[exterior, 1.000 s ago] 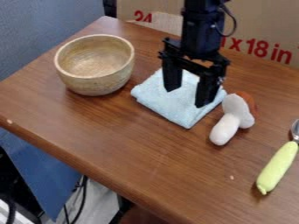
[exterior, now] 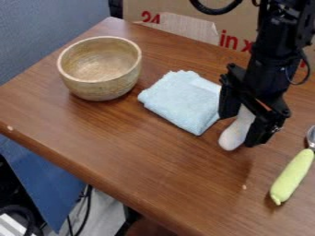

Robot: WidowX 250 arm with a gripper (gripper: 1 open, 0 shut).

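My black gripper [exterior: 252,118] is low on the right of the wooden table, over a white, oblong object [exterior: 234,135] whose lower end sticks out below the fingers. The orange part of that object is hidden behind the gripper. Whether the fingers are open or shut on it is hard to tell. Left of the gripper lies a folded light blue cloth [exterior: 179,97].
A wooden bowl [exterior: 99,76] stands at the back left. A metal utensil with a pale yellow-green handle lies at the right. A cardboard box [exterior: 185,18] is behind. The front middle is clear.
My gripper has moved right and down from above the cloth onto the white and orange object, now covering much of it. The other things have not visibly moved.
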